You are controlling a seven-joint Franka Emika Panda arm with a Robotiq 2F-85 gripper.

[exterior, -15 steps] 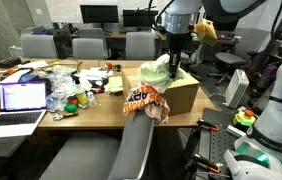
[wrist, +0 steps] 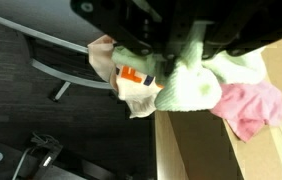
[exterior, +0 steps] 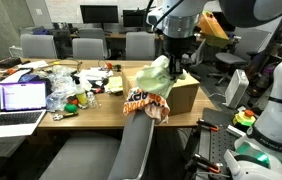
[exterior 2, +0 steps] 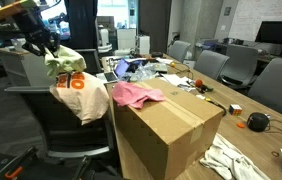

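Observation:
A pale green cloth [exterior: 155, 77] hangs from my gripper [exterior: 165, 60], which is shut on it. Its lower end reaches down to a peach cloth with orange marks [exterior 2: 83, 99] draped over the top of the grey chair's back [exterior: 135, 140]. In the wrist view the green cloth [wrist: 193, 85] covers much of the middle, and the peach cloth [wrist: 131, 88] shows below and left of it. My fingertips are dark and blurred at the top of that view, partly hidden by the cloth.
A large cardboard box [exterior 2: 171, 130] stands beside the chair, with a pink cloth [exterior 2: 138, 95] on it. A white cloth lies on the table by the box. A laptop [exterior: 21, 104] and clutter occupy the table's left side.
My gripper has moved slightly and tilted in exterior view 1. The green cloth has come with it and hangs a little higher and more stretched.

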